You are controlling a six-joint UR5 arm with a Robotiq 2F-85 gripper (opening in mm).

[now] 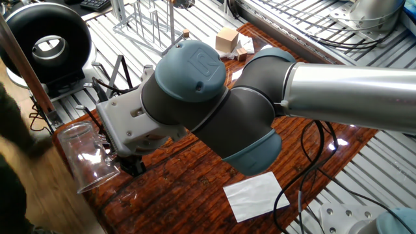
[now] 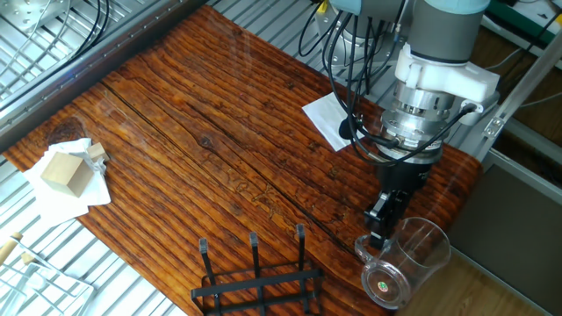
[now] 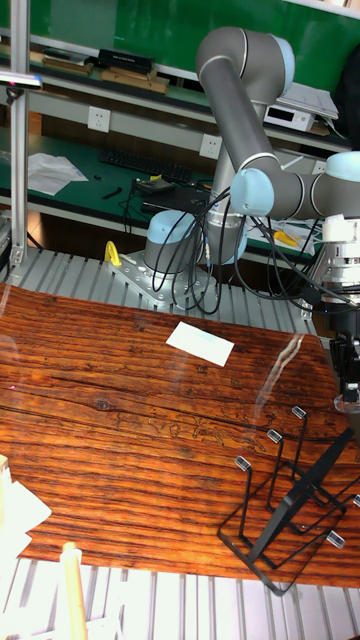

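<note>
A clear mug (image 2: pixel 386 288) with a small round green mark in its base is at the table's corner, overlapping the table edge in the second exterior view. Its handle (image 2: pixel 361 249) points toward my gripper (image 2: pixel 378 235). The black fingertips are right at the handle, on the mug's near side; whether they are closed around it cannot be made out. In the first exterior view the mug (image 1: pixel 86 157) appears left of the gripper body, which covers the fingers. Only a sliver of the gripper shows at the right edge of the third view.
A black wire rack (image 2: pixel 256 283) stands on the wooden table (image 2: pixel 219 149) near my gripper. White paper (image 2: pixel 336 121) lies near the arm's base. Wooden blocks (image 2: pixel 68 174) rest on paper at the far end. The table's middle is clear.
</note>
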